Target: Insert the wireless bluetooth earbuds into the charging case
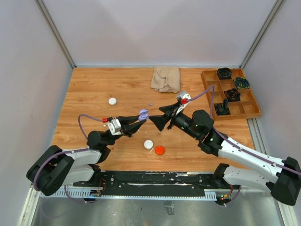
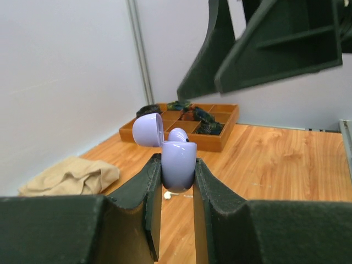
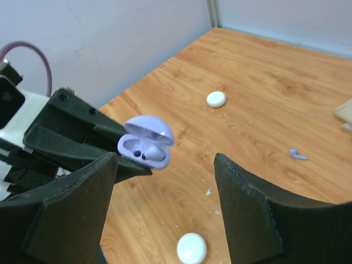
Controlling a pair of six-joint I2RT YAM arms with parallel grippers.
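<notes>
My left gripper (image 1: 140,121) is shut on the lilac charging case, whose lid stands open; in the right wrist view a lilac earbud (image 3: 152,153) sits inside the case (image 3: 132,146). My right gripper (image 1: 161,117) stands open just right of the case, nothing between its fingers. A second lilac earbud (image 3: 294,154) lies loose on the wooden table beyond, also visible as a small piece (image 1: 150,104) in the top view.
White discs (image 1: 112,101) (image 1: 148,144) and a red disc (image 1: 160,150) lie on the table. A folded beige cloth (image 1: 165,79) is at the back, a wooden compartment box (image 1: 244,108) with dark coils at the back right.
</notes>
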